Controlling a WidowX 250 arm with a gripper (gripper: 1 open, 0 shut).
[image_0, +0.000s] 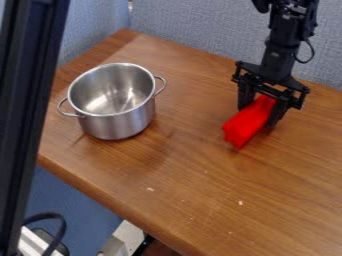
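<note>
My black gripper (265, 98) reaches down at the right side of the wooden table, shut on a red elongated block (245, 125). The block lies slanted, its lower end toward the front left, its upper end partly hidden between the fingers. It is at or very near the table surface; I cannot tell whether it touches.
A steel pot (120, 115) with two handles stands at the left of the table. The front and middle of the table are clear. A grey wall runs along the back, and a dark post fills the far left edge.
</note>
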